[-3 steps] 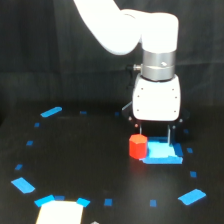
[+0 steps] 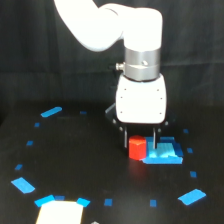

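A small red block (image 2: pixel 137 150) stands at the left side of a shallow blue tray (image 2: pixel 173 159), partly overlapping it from this angle; whether it rests in the tray or just beside it is hard to tell. My white gripper (image 2: pixel 140 144) points straight down over the block. Its two thin dark fingers are spread, one to the left of the block and one to its right, in front of the tray. The gap between them looks wider than the block, and contact does not show.
Blue tape strips (image 2: pixel 23 185) and small blue marks lie scattered over the black table. A pale object (image 2: pixel 60 213) is cut off by the bottom edge at the left. The table's left and middle front are largely clear.
My gripper has moved left and a little lower, from over the tray to over the red block. Its fingers remain spread. The block and tray look unmoved.
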